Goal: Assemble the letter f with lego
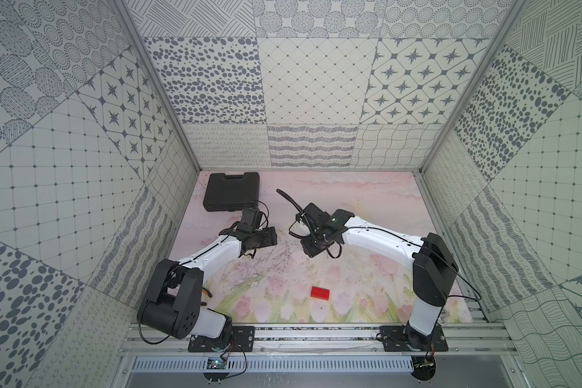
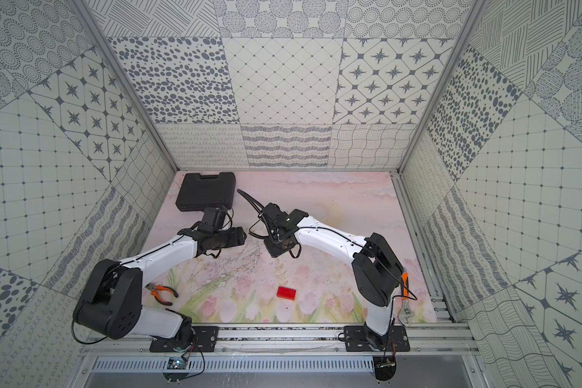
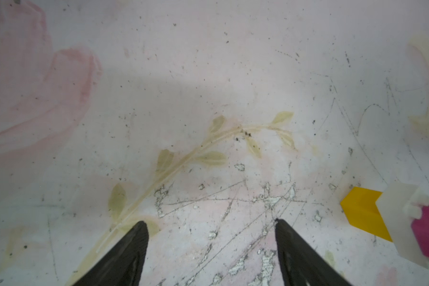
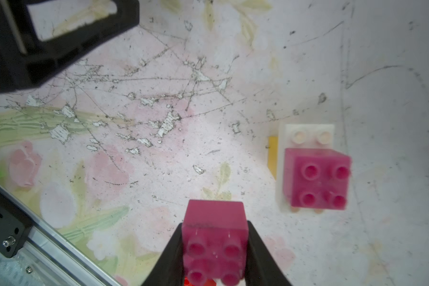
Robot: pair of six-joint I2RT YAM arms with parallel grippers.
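Observation:
My right gripper is shut on a magenta brick (image 4: 215, 217), which it holds above the table with studs facing the camera. In the right wrist view, a joined stack lies to the right of that brick: a yellow brick (image 4: 272, 157), a white brick (image 4: 307, 135) and another magenta brick (image 4: 314, 176). The left wrist view shows the stack's white brick (image 3: 399, 217) at its right edge. My left gripper stands open over bare table, left of the stack, nothing between its fingers. In both top views the right arm hides the stack.
A red brick (image 1: 320, 293) lies near the table's front edge. At the back left sits a black case (image 2: 205, 191). Orange-handled pliers (image 2: 161, 294) rest by the left arm, and an orange tool (image 2: 404, 284) by the right. The table's back right is clear.

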